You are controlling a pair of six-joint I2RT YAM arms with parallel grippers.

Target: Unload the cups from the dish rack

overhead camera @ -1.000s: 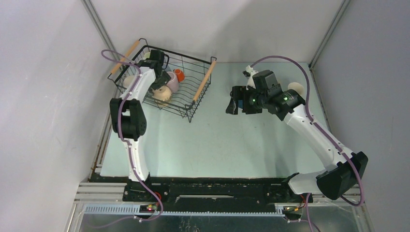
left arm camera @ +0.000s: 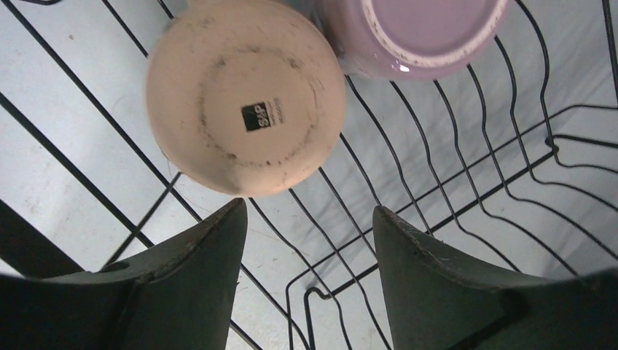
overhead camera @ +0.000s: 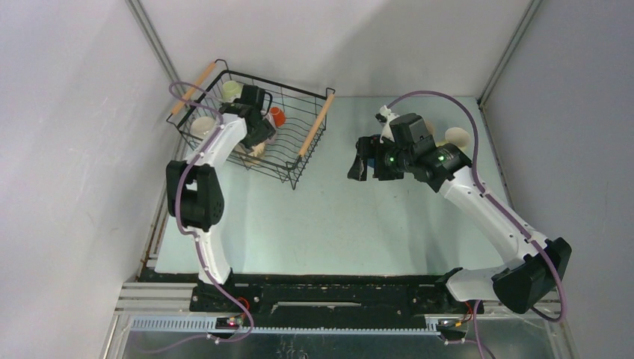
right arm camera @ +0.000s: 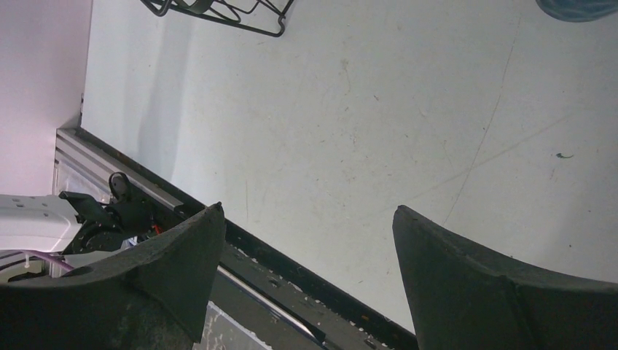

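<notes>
The wire dish rack (overhead camera: 297,106) holds several cups: a pale green one (overhead camera: 231,90), a white one (overhead camera: 200,126), an orange one (overhead camera: 277,117), plus a beige cup (left arm camera: 291,146) and a pink cup (left arm camera: 437,36) mostly hidden under my left arm from above. In the left wrist view the beige cup is bottom toward the camera, just beyond the fingertips. My left gripper is over the rack, fingers apart, with only wires visible between them. Over the table's right half, my right gripper stands open and empty.
Beyond the right gripper, a pale cup (overhead camera: 457,137) and other cups partly hidden by the arm stand on the table's right side. A blue cup (right arm camera: 579,7) shows at the right wrist view's top corner. The table's middle (overhead camera: 321,217) is clear.
My left gripper has shifted to the right over the rack, now covering much of the beige and pink cups from above. My right arm has barely moved.
</notes>
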